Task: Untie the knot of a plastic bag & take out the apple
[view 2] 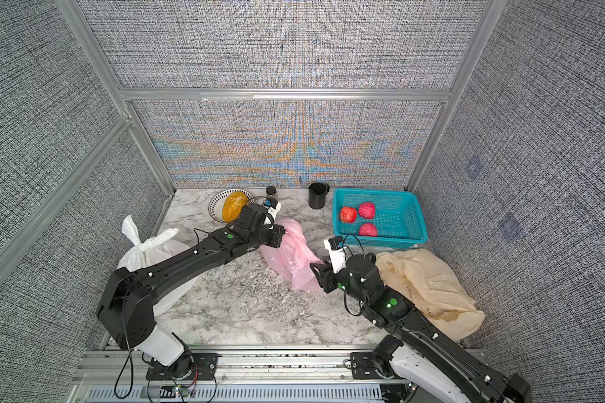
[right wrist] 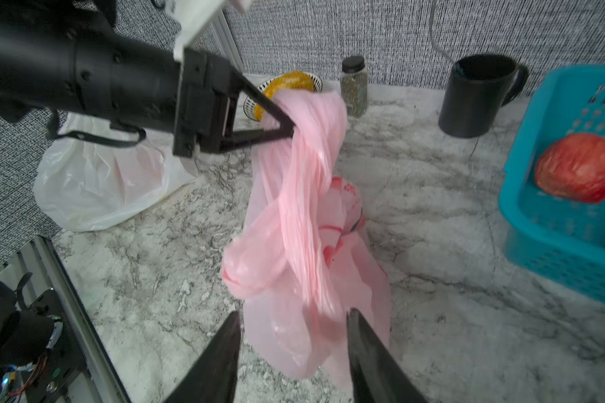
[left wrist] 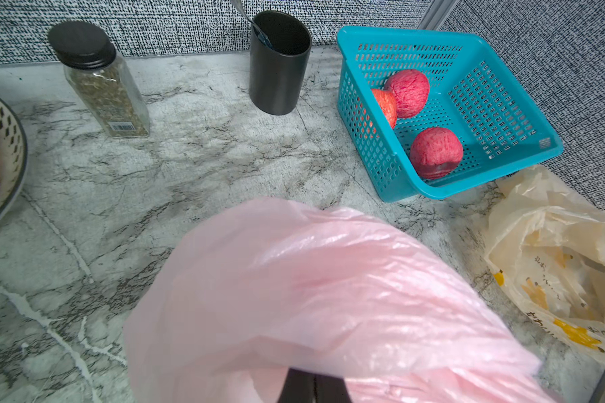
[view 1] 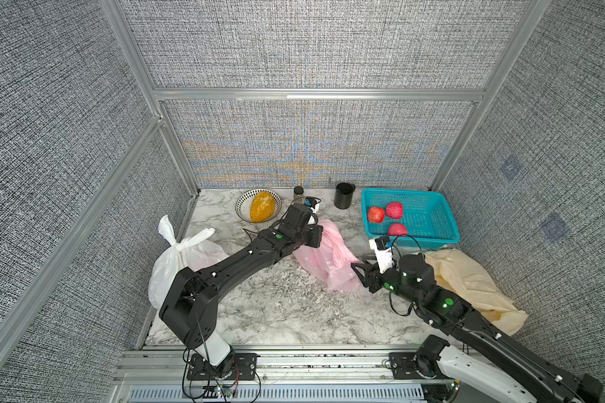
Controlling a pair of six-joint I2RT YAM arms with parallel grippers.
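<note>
The pink plastic bag (view 1: 330,258) is held up over the middle of the table, its upper part gathered and twisted. My left gripper is shut on the bag's top, thin plastic pinched at its fingertips. In the left wrist view, spread pink film (left wrist: 302,288) covers much of the space around the finger ends. Through an opening below the twist, a redder rounded shape (right wrist: 343,201) shows; whether it is the apple I cannot tell. Open, my right gripper faces the bag's near side, and a hanging pink fold appears between its fingers without being clasped.
A teal basket (view 1: 423,213) with red fruit stands at the back right, beside a crumpled beige bag (view 1: 474,282). Along the back are a black mug (view 1: 344,196), a spice jar (left wrist: 107,80) and a patterned bowl (view 1: 246,201). A tied white bag (view 1: 168,265) lies far left.
</note>
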